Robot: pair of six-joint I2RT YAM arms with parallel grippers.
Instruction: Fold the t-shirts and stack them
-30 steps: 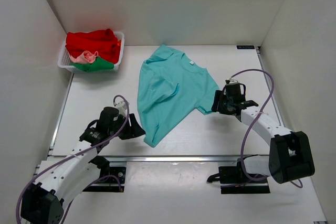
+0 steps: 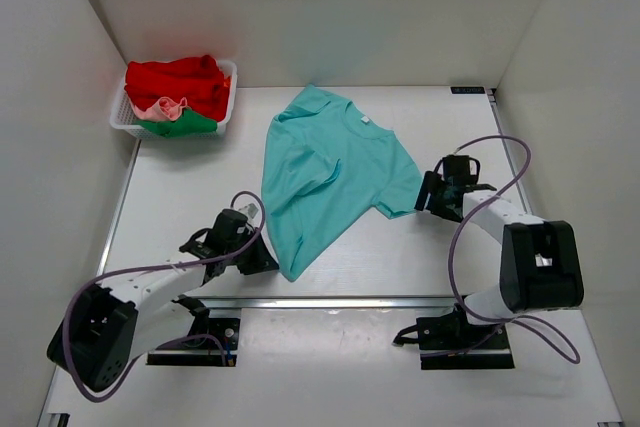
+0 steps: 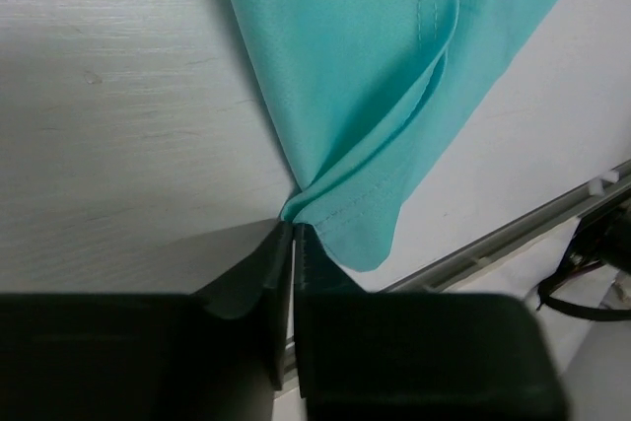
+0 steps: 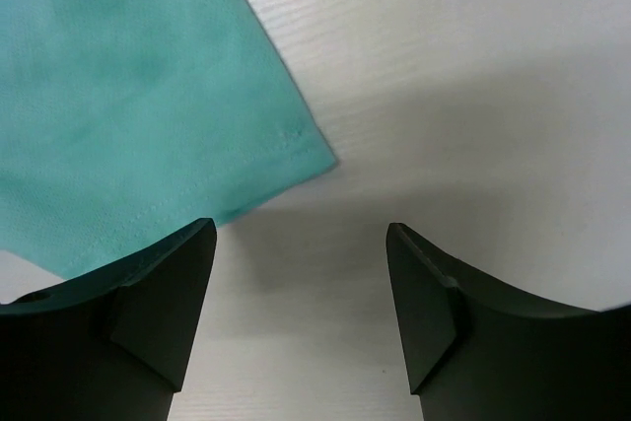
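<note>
A teal T-shirt point(image 2: 330, 167) lies spread on the table with some folds, its lower end pointing toward the front left. At that end, my left gripper point(image 2: 266, 259) has its fingertips drawn together on the fabric's folded edge, pinching it in the left wrist view at the gripper. My right gripper point(image 2: 428, 195) stands open just right of the shirt's right sleeve; in the right wrist view the sleeve point(image 4: 168, 115) lies beside the gripper, with bare table between the fingers.
A white basket point(image 2: 228, 97) holding red, pink and green cloth sits at the back left. Bare table surrounds the shirt, with a metal rail point(image 2: 340, 302) along the front edge and walls at back and sides.
My left gripper has moved right and down onto the shirt's lower end and closed there. My right gripper has shifted right, away from the sleeve. The shirt is nearly unchanged.
</note>
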